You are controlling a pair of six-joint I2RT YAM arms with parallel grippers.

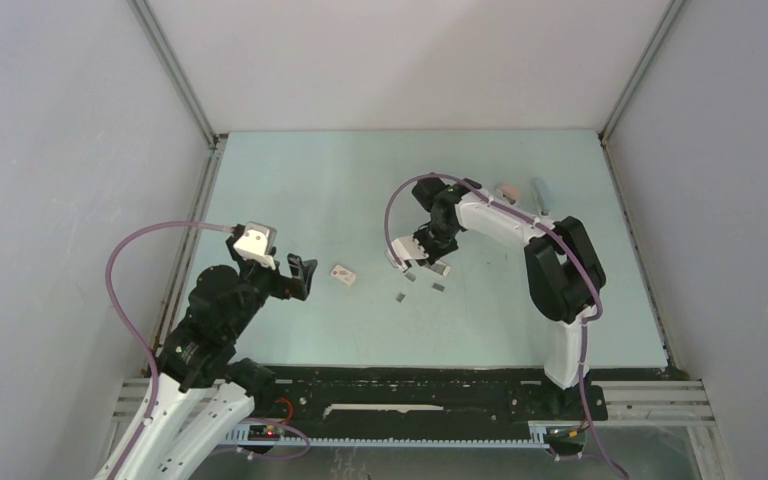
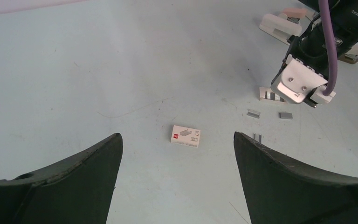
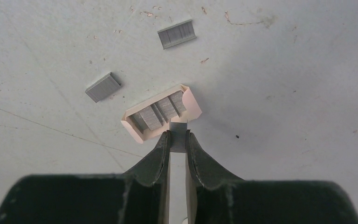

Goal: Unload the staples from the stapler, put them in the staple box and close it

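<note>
In the right wrist view my right gripper has its fingers close together, with a small grey staple strip (image 3: 178, 133) between the tips. Just beyond those tips lies an open staple box (image 3: 145, 136) holding several grey strips. Two loose strips rest on the table past the box, one nearer (image 3: 103, 87) and one farther (image 3: 177, 34). A white stapler (image 2: 282, 29) lies at the back right of the left wrist view, partly behind the right arm. My left gripper (image 1: 305, 278) stands open and empty at the left.
A small printed box (image 2: 185, 136) lies between the two arms. Behind the right arm are a pink stapler (image 2: 294, 13) and another stapler (image 2: 353, 54), partly hidden. The table's far left is bare.
</note>
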